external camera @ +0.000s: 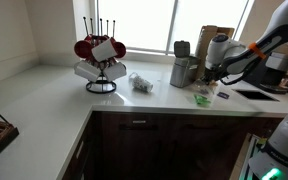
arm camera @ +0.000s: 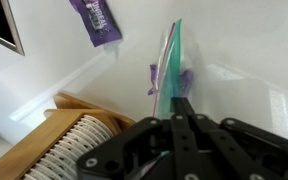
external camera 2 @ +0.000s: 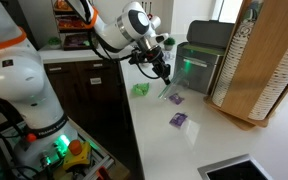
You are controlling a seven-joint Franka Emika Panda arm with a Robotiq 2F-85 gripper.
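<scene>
My gripper (external camera 2: 165, 77) is low over the white counter, pointing down. In the wrist view the gripper is shut, and the teal-and-pink edge of a clear plastic bag (arm camera: 171, 65) runs out from its fingertips. The rest of the bag (external camera 2: 172, 91) hangs or lies below the fingers, its full outline hard to see. One purple packet (arm camera: 187, 82) shows partly behind the bag. Another purple packet (arm camera: 97, 20) lies apart on the counter. A bright green packet lies to one side of the gripper.
A grey metal bin (external camera 2: 191, 67) and a tall wooden rack (external camera 2: 251, 60) stand close behind the bag. A dark panel (external camera 2: 234, 170) is set at the counter's near right. The mug rack (external camera: 102, 60) is far left. Bare counter (external camera 2: 164, 150) lies at the front.
</scene>
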